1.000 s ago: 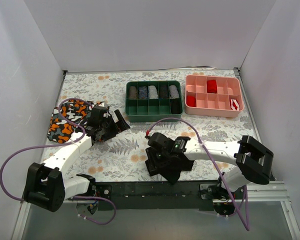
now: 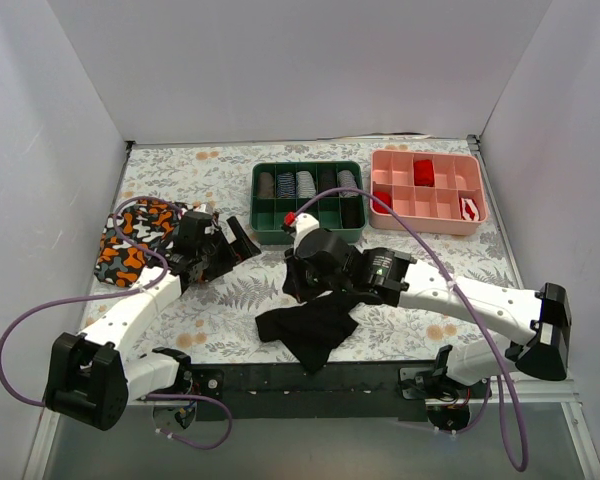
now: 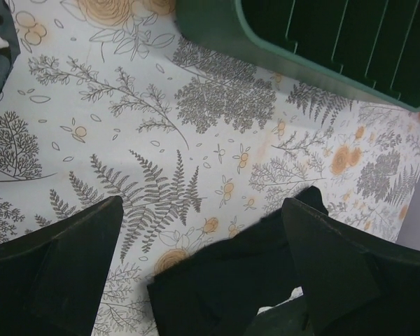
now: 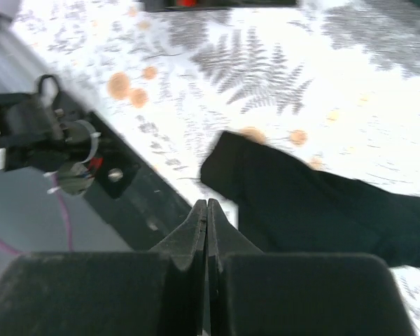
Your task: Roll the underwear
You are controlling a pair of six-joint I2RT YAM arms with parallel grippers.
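Observation:
The underwear is a black piece of cloth [image 2: 308, 328], loosely spread near the front of the table with a corner pointing to the front edge. Its dark fabric also shows low in the left wrist view [image 3: 224, 276] and beyond the fingertips in the right wrist view [image 4: 301, 203]. Over its back edge, my right gripper [image 2: 296, 293] is shut; no fabric shows between its fingertips. My left gripper [image 2: 246, 243] stands open to the left, apart from the cloth, and its fingers [image 3: 91, 245] have nothing between them. The right forearm partly hides the cloth's right side.
A green divided box [image 2: 277, 215] with rolled items in its back row stands at the back middle. Right of it is a pink box [image 2: 430, 215] with a few red items. Patterned orange, black and white cloth [image 2: 125, 255] lies at left. Bare floral tablecloth surrounds the black cloth.
My right gripper has moved back, away from the front edge, and slightly left. The black cloth has shifted left and is more spread out and skewed. The left arm has stayed put.

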